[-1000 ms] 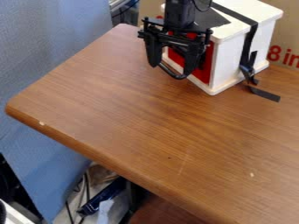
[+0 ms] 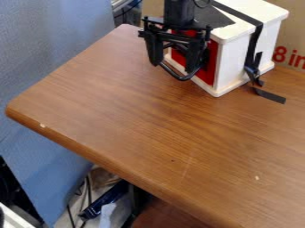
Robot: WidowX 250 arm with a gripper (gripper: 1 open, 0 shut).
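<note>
My black gripper [image 2: 179, 65] is at the top centre of the view, in front of a white box [image 2: 234, 54] with a red front panel [image 2: 210, 66] and black straps. Its dark fingers overlap the red panel; whether they touch it, and whether they are open or shut, I cannot tell. The box stands at the back of the wooden table [image 2: 143, 134], with a black strap [image 2: 270, 95] trailing onto the tabletop at its right.
Most of the tabletop is bare. A cardboard box [image 2: 291, 44] with red print stands behind at the right. Past the table's left edge are a blue-grey padded surface [image 2: 48, 62] and clutter below.
My gripper has shifted very slightly to the left over the last second. The box and strap look unchanged.
</note>
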